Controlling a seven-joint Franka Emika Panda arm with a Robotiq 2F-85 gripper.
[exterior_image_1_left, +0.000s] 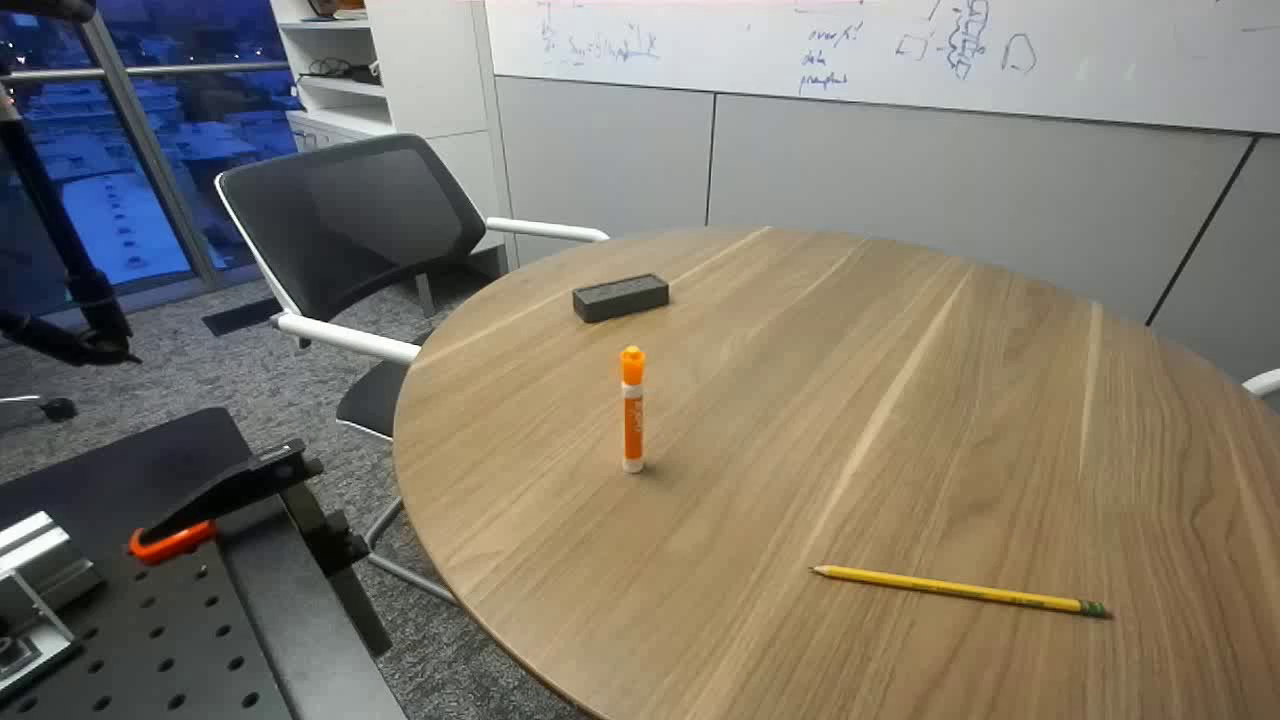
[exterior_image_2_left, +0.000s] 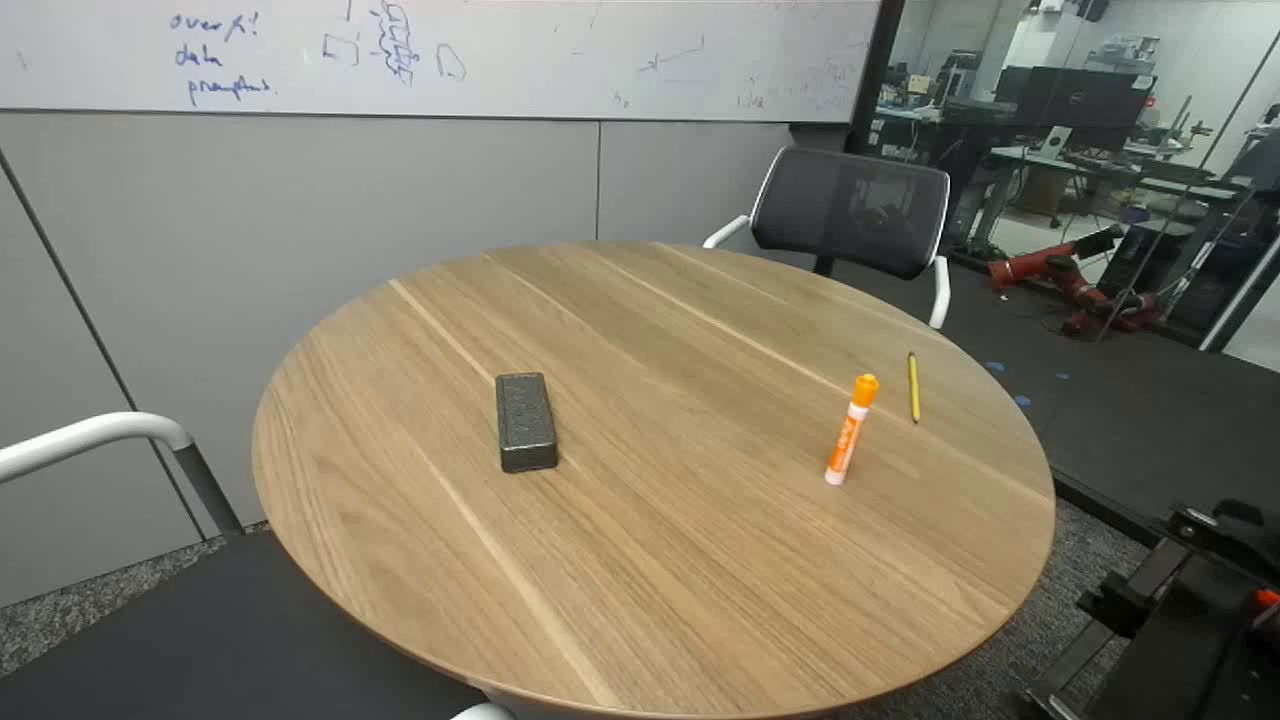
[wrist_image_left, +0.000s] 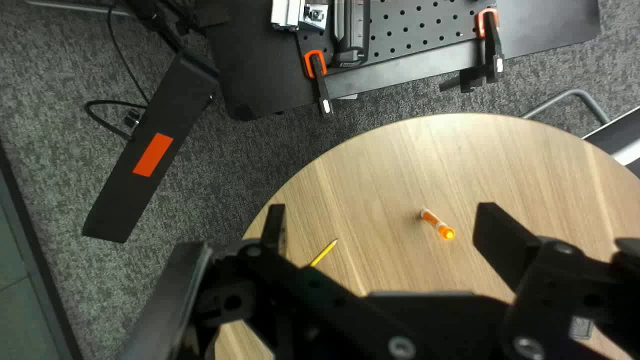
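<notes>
An orange and white marker (exterior_image_1_left: 633, 414) stands upright on the round wooden table (exterior_image_1_left: 768, 360), its orange cap at the top. To its front right in exterior view 1 lies a yellow pencil (exterior_image_1_left: 960, 587). A dark grey block, seemingly an eraser (exterior_image_1_left: 620, 298), rests farther back; exterior view 2 shows the eraser (exterior_image_2_left: 525, 421) left of the marker (exterior_image_2_left: 849, 432). My gripper is high above the table in the wrist view, fingers wide apart and open. The marker (wrist_image_left: 438, 224) and the pencil tip (wrist_image_left: 324, 252) show far below between them; part of the pencil is hidden by the gripper.
A black stand with a perforated plate (exterior_image_1_left: 180, 648) and orange-handled clamps is beside the table. Mesh chairs (exterior_image_1_left: 354, 222) (exterior_image_2_left: 848, 210) are drawn up near its edge. Wide stretches of tabletop between the objects are bare.
</notes>
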